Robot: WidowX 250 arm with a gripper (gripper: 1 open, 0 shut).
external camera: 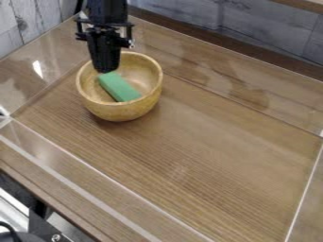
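A round light-wooden bowl (pixel 142 109) sits on the wooden table (pixel 214 161) in the upper left, with a green block (pixel 120 87) lying tilted inside it. My black gripper (pixel 104 42) is at the top, over the bowl's back rim and above the block, apart from the block. Whether its fingers are open or shut is hard to make out.
The table is clear to the right of the bowl and in front of it. Its edges show at the left and at the far right. A dark cable lies at the lower left corner, off the table.
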